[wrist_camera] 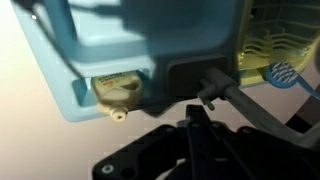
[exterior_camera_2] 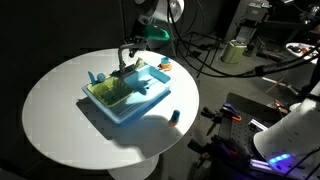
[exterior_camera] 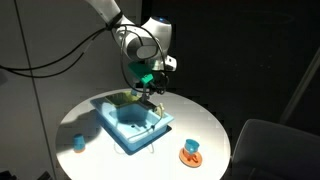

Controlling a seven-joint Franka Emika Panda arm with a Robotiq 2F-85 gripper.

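Observation:
A light blue toy sink [exterior_camera: 128,128] stands on the round white table, with a green drying rack [exterior_camera_2: 112,93] at one end. At its back edge is a grey faucet [exterior_camera_2: 123,57]; the wrist view shows the faucet's small lever [wrist_camera: 213,84] and pipe [wrist_camera: 250,107] close up. My gripper is shut just beside that lever, and nothing shows between its fingers. Whether it touches the lever I cannot tell. A beige bottle [wrist_camera: 118,92] sits in a recess in the sink's rim, to the left of the gripper in the wrist view.
A blue cup [exterior_camera: 191,146] rests on an orange-red plate [exterior_camera: 190,159] at the table's right. Another blue cup [exterior_camera: 79,143] stands at the left. Blue utensils [exterior_camera_2: 96,78] stick up by the rack. A black chair [exterior_camera: 272,150] is beside the table at the right.

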